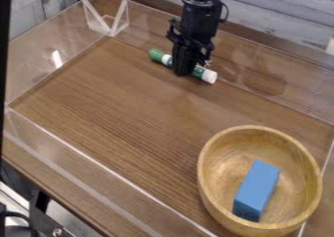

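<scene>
The black gripper point(194, 58) reaches down from the top centre onto a slim white-and-green tube point(205, 74) lying on the wooden table. The gripper covers the middle of the tube, with the green end point(160, 57) showing to the left and the white end to the right. Its fingers look close together; whether anything is between them is hard to see.
A round wooden bowl point(222, 158) at the lower right holds a blue block point(256, 190). Clear plastic pieces point(109, 17) are at the upper left edge. The middle and left of the table point(104, 124) are bare.
</scene>
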